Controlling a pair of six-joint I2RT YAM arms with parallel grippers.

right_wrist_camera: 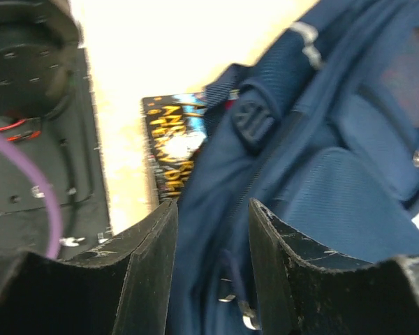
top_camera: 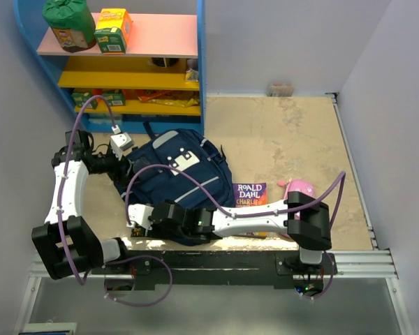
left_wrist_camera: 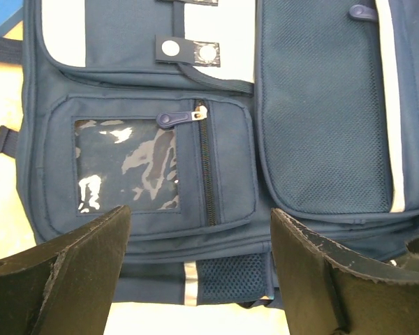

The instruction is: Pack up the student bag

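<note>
The navy backpack (top_camera: 195, 160) lies on the worktop at the foot of the shelf. My left gripper (top_camera: 126, 167) hangs at its left side, open above the clear-window pocket (left_wrist_camera: 126, 167) in the left wrist view. My right gripper is low over the bag's front edge, fingertips apart, with dark fabric below them; whether they touch it is unclear. A dark book (right_wrist_camera: 171, 143) with yellow lettering sticks out from under the bag there. The Roald Dahl book (top_camera: 250, 194) and a pink case (top_camera: 300, 187) lie to the right, partly behind my right arm.
The shelf unit (top_camera: 126, 63) with boxes and packets stands at the back left. The worktop's back right (top_camera: 279, 132) is clear. Purple cables loop over both arms. Walls bound both sides.
</note>
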